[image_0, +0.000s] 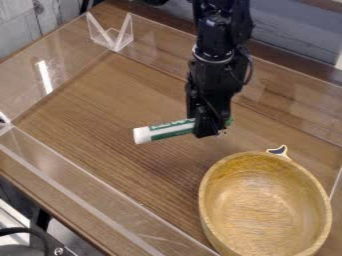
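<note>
The black robot arm reaches down from the top centre, and its gripper (206, 126) is shut on a white and green cylinder (168, 130), like a marker or tube, held roughly horizontal above the wooden table (94, 135). The cylinder's white end points left; its other end is partly hidden by the gripper.
A large yellow bowl (265, 208) fills the lower right, with a small dark blue, pale-edged object (278, 151) just behind it. Clear plastic holders stand at the upper left and left edge. The middle and left of the table are clear.
</note>
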